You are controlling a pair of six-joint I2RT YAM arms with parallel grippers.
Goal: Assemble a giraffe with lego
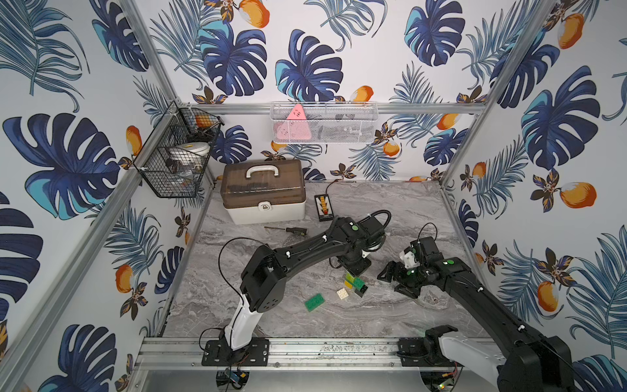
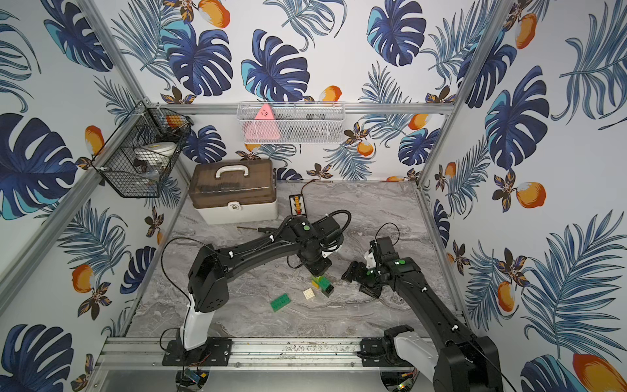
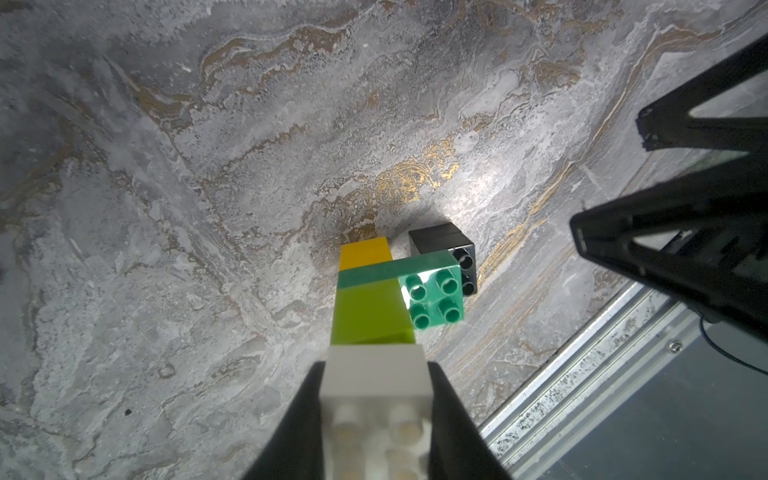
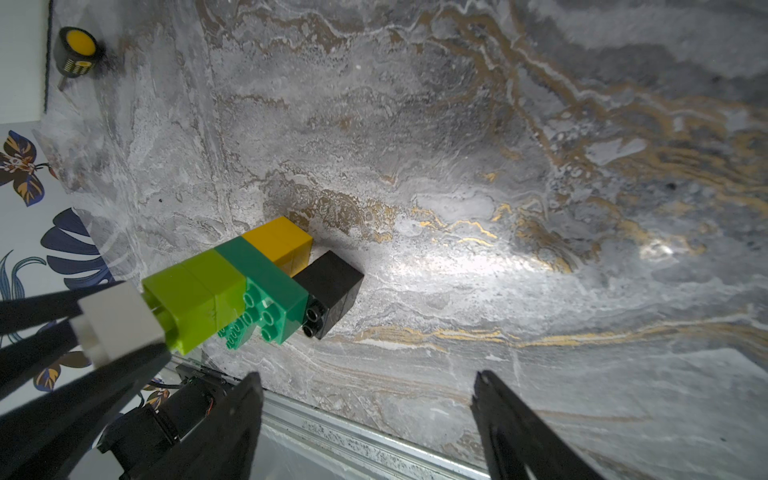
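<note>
My left gripper is shut on a white brick (image 4: 120, 320), which tops a lime brick (image 4: 192, 292) above the cluster of green (image 4: 264, 288), yellow (image 4: 276, 236) and black (image 4: 328, 288) bricks. Whether all are joined I cannot tell. To their right, my right gripper stands open, empty, fingers apart. A green plate (image 1: 314, 302) and a cream square piece (image 1: 342, 294) lie on the table nearer the front.
Behind stand a storage box (image 1: 263, 196), a screwdriver (image 1: 295, 231) and a phone-like device with an orange picture (image 1: 324, 206). The table's back right is clear; metal rail along the front edge.
</note>
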